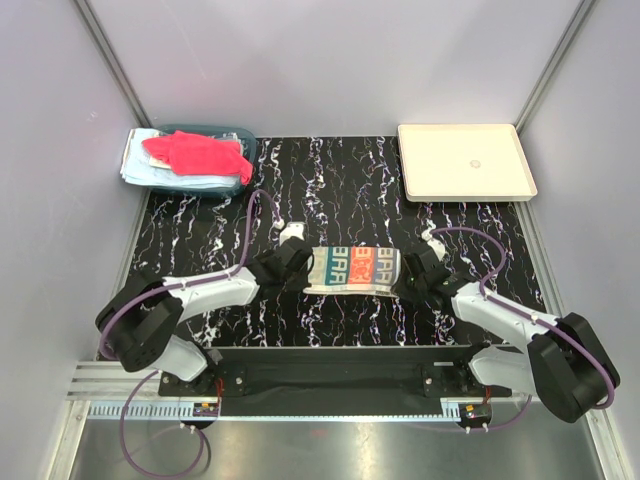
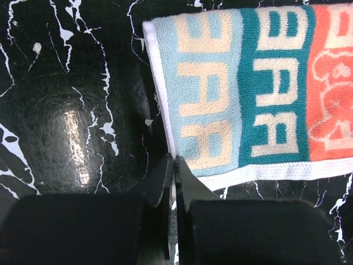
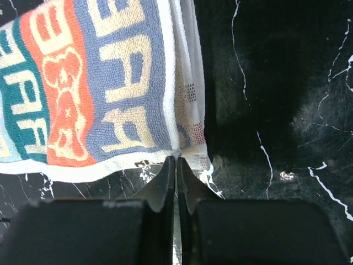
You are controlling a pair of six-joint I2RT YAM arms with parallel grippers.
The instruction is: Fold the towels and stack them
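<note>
A folded towel with BEAR lettering in light blue, teal, coral and grey-blue bands (image 1: pixel 350 265) lies on the dark marbled table at the centre. My left gripper is shut at its near left corner, on nothing. My right gripper is shut at the near right corner, where layered white edges show. In both wrist views the fingertips meet at the hem; cloth is between the right ones only.
A teal basket (image 1: pixel 214 134) holding a red towel (image 1: pixel 195 155) and pale cloths stands at the back left. An empty cream tray (image 1: pixel 466 162) sits at the back right. The table behind the folded towel is clear.
</note>
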